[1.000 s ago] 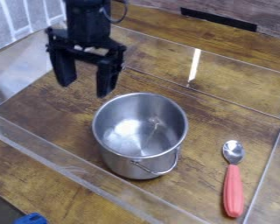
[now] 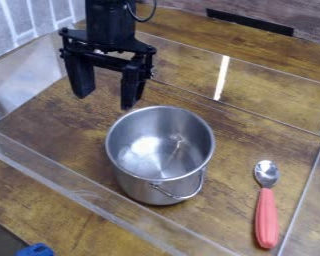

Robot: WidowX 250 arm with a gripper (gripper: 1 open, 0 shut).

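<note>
The black gripper (image 2: 105, 81) hangs open at the upper left, its two fingers spread wide with nothing between them, above and behind a steel pot (image 2: 160, 155) with a wire handle. A spoon with a salmon-pink handle (image 2: 266, 215) and metal bowl lies on the wooden surface to the right of the pot, bowl toward the back.
Clear low walls edge the wooden work area (image 2: 49, 120) at left, front and right. A blue object (image 2: 35, 249) sits at the bottom left corner, outside it. The back and left of the work area are bare.
The gripper has shifted slightly, a little upward in the view over the last second, and is now sharper. The pot and spoon have not moved.
</note>
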